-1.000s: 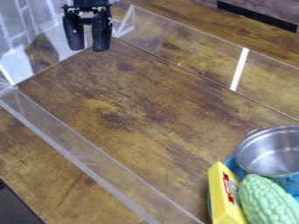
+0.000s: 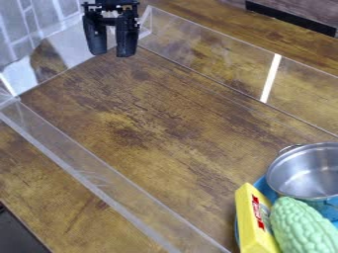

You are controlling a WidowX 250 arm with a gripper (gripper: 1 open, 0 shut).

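My black gripper [image 2: 111,40] hangs at the top left, over the back corner of the wooden work area, its two fingers apart with nothing visible between them. At the lower right a steel pot [image 2: 306,170], a yellow box [image 2: 256,217] and a pale green textured vegetable-like object [image 2: 303,225] sit grouped on something blue.
Clear plastic walls [image 2: 79,168] border the wooden surface [image 2: 158,119], whose middle is empty. A white streak of glare lies on the back wall, toward the right. A dark edge shows at the lower left.
The gripper has moved slightly to the right and a little upward in the view. The objects at the lower right have not moved.
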